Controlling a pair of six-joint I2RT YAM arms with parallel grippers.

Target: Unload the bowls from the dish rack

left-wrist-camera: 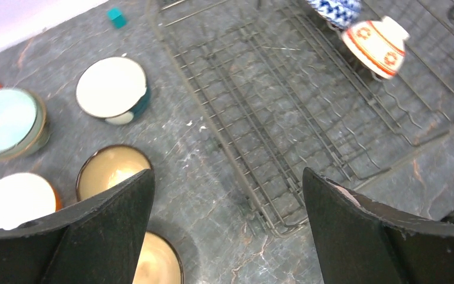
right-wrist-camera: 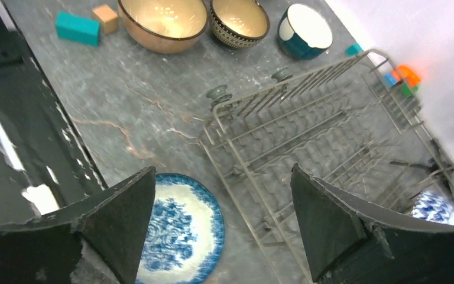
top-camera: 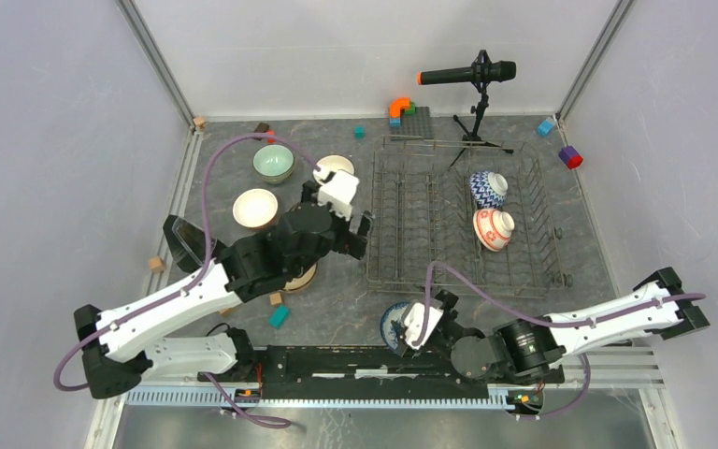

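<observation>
In the wire dish rack point(top-camera: 402, 215), a blue-patterned bowl point(top-camera: 488, 190) and a red-and-white bowl point(top-camera: 494, 229) lean on their sides at the right. My left gripper point(top-camera: 355, 234) hangs over the rack's left edge, open and empty, bowls and rack below it in its wrist view. My right gripper point(top-camera: 430, 318) is open and empty at the rack's front, above a blue-patterned plate point(right-wrist-camera: 183, 236), with the rack to its right in its wrist view.
Several bowls, among them a green one point(top-camera: 274, 162), stand left of the rack. Small blocks point(top-camera: 279, 316) lie around them. A microphone stand point(top-camera: 482, 94) is behind the rack.
</observation>
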